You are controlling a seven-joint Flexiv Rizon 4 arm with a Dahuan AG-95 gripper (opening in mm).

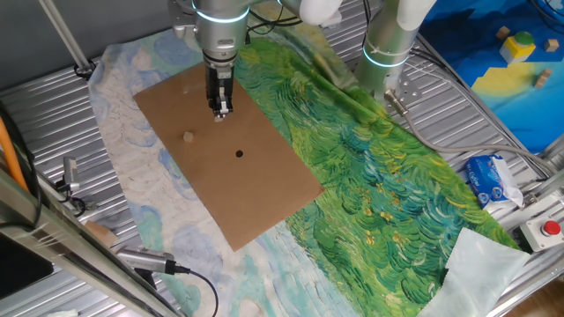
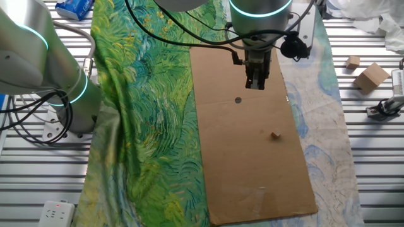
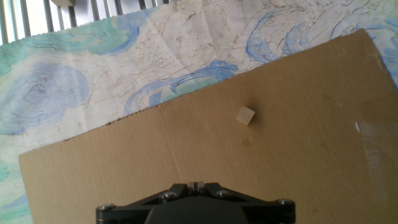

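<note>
A small wooden cube [image 1: 188,136] lies on a brown cardboard sheet [image 1: 273,185]. The wrist view has the cube [image 3: 246,116] ahead of the fingers and a little to the right, clear of them. My gripper [image 1: 221,113] hangs pointing down over the cardboard, apart from the cube. Its fingertips meet in the wrist view, so the gripper looks shut, and no object shows between them. A round black spot [image 1: 239,154] marks the cardboard; from the other side, the spot [image 2: 238,99] appears close to the gripper [image 2: 255,87]. The wrist view does not show this spot.
Under the cardboard spreads a painted cloth [image 1: 370,194] with folds near another robot arm. Off the cloth lie wooden blocks [image 2: 371,78] on the slatted table. A blue packet [image 1: 491,180] sits at the right. Much of the cardboard is bare.
</note>
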